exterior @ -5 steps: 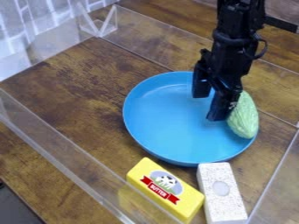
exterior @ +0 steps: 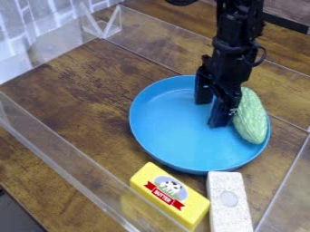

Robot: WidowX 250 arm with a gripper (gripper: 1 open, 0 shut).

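Note:
The black gripper (exterior: 216, 101) reaches down from the top over the right half of a blue plate (exterior: 176, 131), its fingers open. A pale green cabbage-like object (exterior: 249, 120) lies on the plate's right side, just right of the fingers, partly behind the gripper. Whether the fingers touch it, I cannot tell.
A yellow butter box (exterior: 168, 198) lies in front of the plate, with a white rectangular block (exterior: 229, 201) to its right. Bare wooden table (exterior: 72, 72) fills the left. Clear plastic edges run along the lower left and right.
The gripper has moved a little down and to the left over the past second. The green object and plate look almost unchanged.

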